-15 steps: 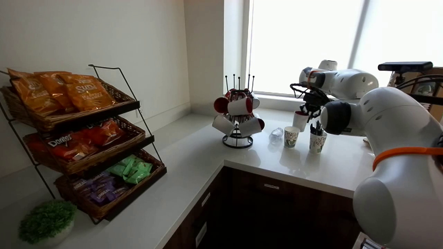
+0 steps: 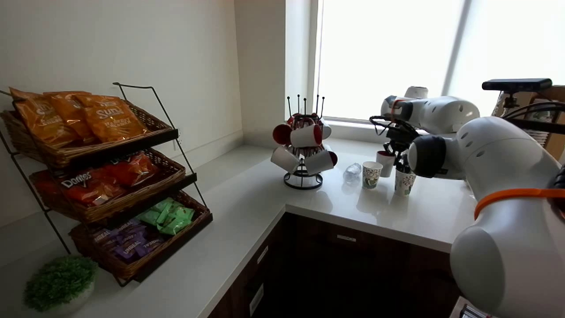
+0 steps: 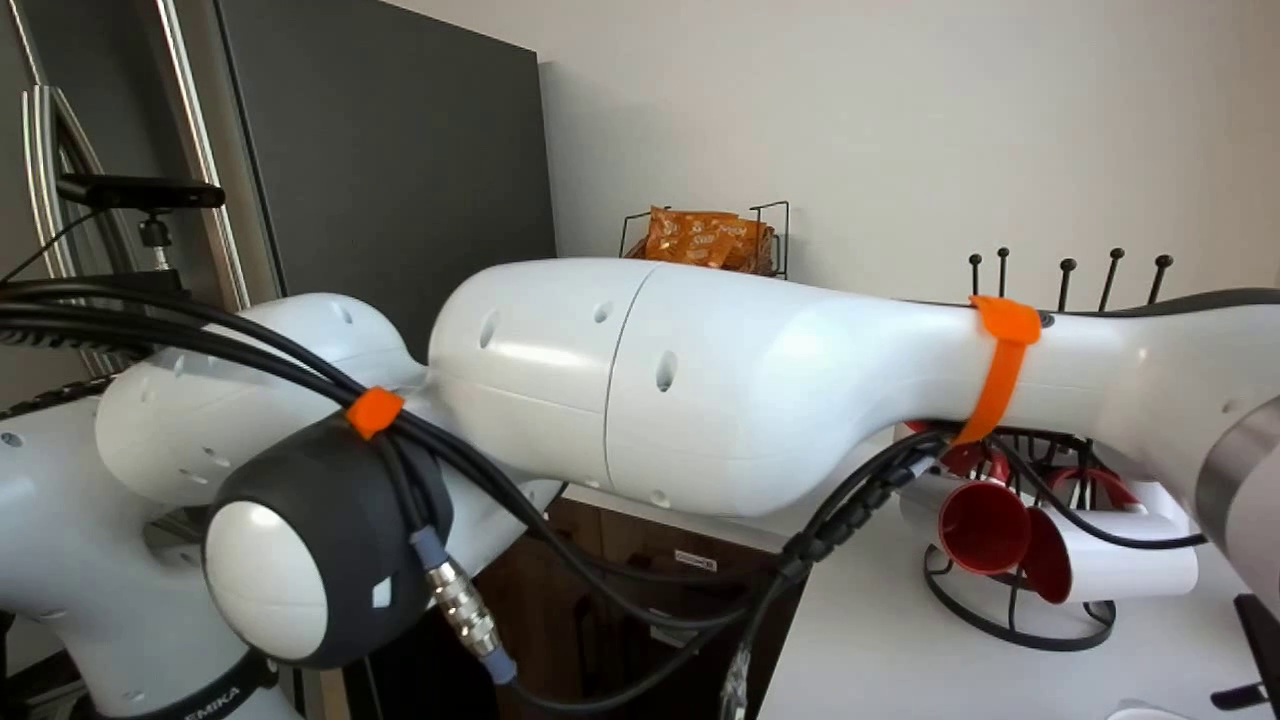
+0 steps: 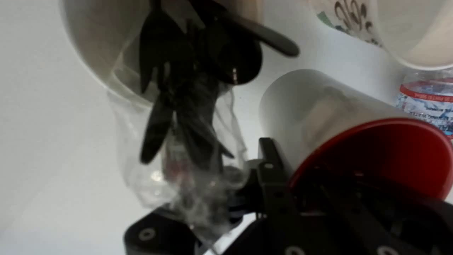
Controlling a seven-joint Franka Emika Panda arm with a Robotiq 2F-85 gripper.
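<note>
A white mug with a red inside [image 4: 314, 112] has its rim between my gripper's [image 4: 293, 173] fingers in the wrist view. One finger [image 4: 271, 159] presses along its outer wall; the other is dark inside it. In exterior view 1 the mug [image 2: 385, 163] appears upright below the gripper [image 2: 390, 148], just behind the paper cups; whether its base touches the counter I cannot tell. Exterior view 2 shows mostly the arm, with the gripper out of frame.
Close by stand a patterned paper cup [image 2: 371, 176] and another cup [image 2: 404, 183] of black cutlery [image 4: 191, 55]. A clear bottle [image 2: 352, 174] lies to their left. Further left is the mug rack [image 2: 303, 183]. Counter at the front left holds a small potted green plant beside the snack baskets [image 2: 159, 259].
The mug and my gripper have come down and slightly right in exterior view 1. The gripper now overlaps the top of the cutlery cup.
</note>
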